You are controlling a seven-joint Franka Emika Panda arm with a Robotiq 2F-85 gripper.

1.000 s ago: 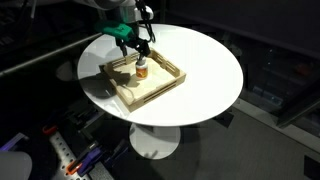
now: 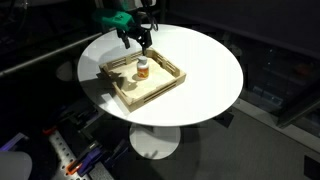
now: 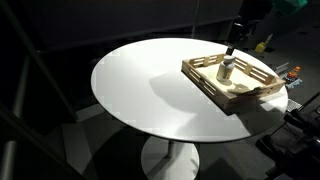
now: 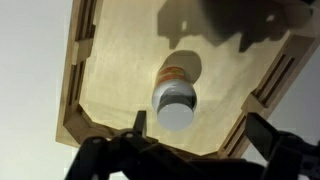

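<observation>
A small bottle with a white cap and an orange-and-white label [image 2: 142,70] stands upright inside a shallow wooden tray [image 2: 157,94]. In the wrist view its white cap [image 4: 175,115] faces the camera, nearer the left finger than the right. My gripper [image 2: 135,46] hangs above the tray, higher than the bottle and apart from it. The fingers [image 4: 254,126] are spread wide with nothing between them, so the gripper is open. In exterior view 2 the bottle [image 3: 225,69] appears near the middle of the tray.
The tray has raised slatted walls [image 3: 208,84] and otherwise looks empty. It rests near the arm's side of a round white table [image 2: 208,75], whose other side is bare. Cables and dark equipment [image 2: 80,160] lie beyond the table edge.
My gripper has risen a little, away from the bottle, and more space shows between them. The bottle and tray have stayed in place.
</observation>
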